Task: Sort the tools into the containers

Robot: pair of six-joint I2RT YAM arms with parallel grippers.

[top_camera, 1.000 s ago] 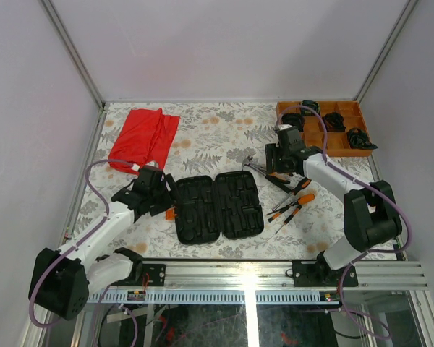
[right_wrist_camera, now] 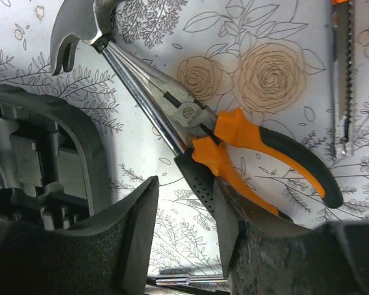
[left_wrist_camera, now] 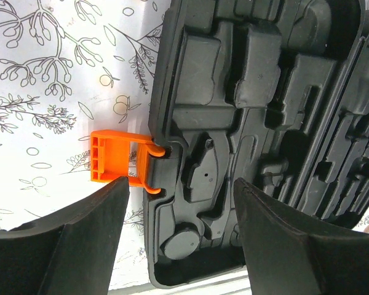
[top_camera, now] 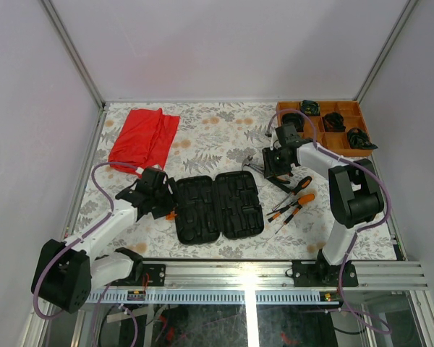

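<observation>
A black open tool case (top_camera: 206, 237) lies in the middle of the table, its moulded slots empty; an orange latch (left_wrist_camera: 111, 158) sticks out from its left edge. Over that edge hovers my left gripper, fingers parted, nothing held. My right gripper is part open above the tools, one fingertip over the pliers' handle. Long-nosed pliers (right_wrist_camera: 187, 114) with orange and black handles lie partly across a hammer (right_wrist_camera: 150, 117). An orange-ended saw blade (right_wrist_camera: 343, 80) is to their right. Screwdrivers (top_camera: 304, 199) lie in front of the right arm.
An orange compartment box (top_camera: 358, 150) with black cable coils (top_camera: 309, 108) stands at the back right. Red cloth (top_camera: 145, 137) covers the back left. Bare tabletop (top_camera: 210, 134) shows behind the case.
My right gripper has moved left and slightly forward over the pliers and hammer. The left arm has shifted slightly toward the case's left edge. The tools and case look unmoved.
</observation>
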